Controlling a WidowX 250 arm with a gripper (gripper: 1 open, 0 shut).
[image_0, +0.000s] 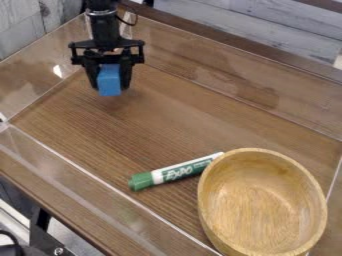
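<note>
My black gripper (108, 60) hangs at the upper left, shut on a small blue object (108, 82) held between its fingers over the wooden table (134, 140). A green and white cylinder labelled in white letters (175, 170) lies at the lower middle. A large yellow round bowl (262, 200) sits at the lower right.
The middle and right of the table are otherwise bare wood. Table edges run along the left, the back and the right. Dark cables show at the lower left corner beyond the edge.
</note>
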